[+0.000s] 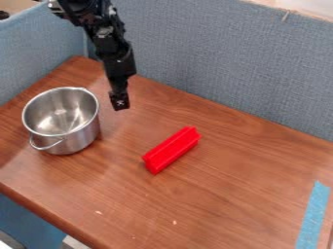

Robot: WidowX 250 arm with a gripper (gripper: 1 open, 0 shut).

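My dark gripper (120,100) hangs from the upper left over the wooden table, just behind and right of a shiny steel pot (60,122) with a wire handle. Whether its small fingertips are open or shut is unclear. A bright red oblong block (170,150) lies on the table to the right of the pot, apart from it and from the gripper.
Blue-grey padded walls (235,58) border the table at the back and left. A light blue strip (313,216) lies at the right front. The front middle of the wooden surface (182,209) is clear.
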